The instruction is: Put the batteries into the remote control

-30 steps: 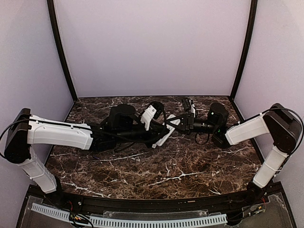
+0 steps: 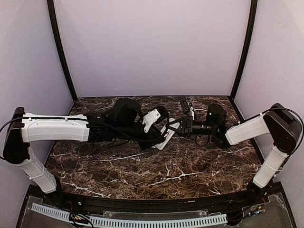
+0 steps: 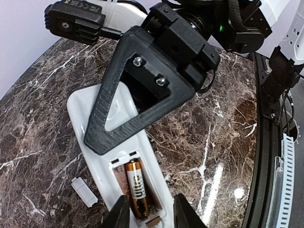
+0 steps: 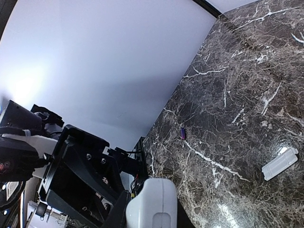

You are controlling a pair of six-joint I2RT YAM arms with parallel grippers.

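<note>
The white remote (image 3: 102, 168) is held up at the middle of the table, my right gripper (image 2: 175, 124) shut on its upper end. In its open compartment lies an orange-and-silver battery (image 3: 137, 187), with bare space on its left side. My left gripper is over the compartment's lower end, fingers apart either side of the battery; whether it touches is unclear. In the right wrist view the remote's end (image 4: 152, 204) fills the bottom.
The white battery cover (image 4: 279, 164) lies loose on the dark marble table (image 2: 175, 175). A small purple battery (image 4: 183, 134) lies apart from it. The front of the table is clear; both arms crowd the middle.
My right arm and the remote look almost unchanged.
</note>
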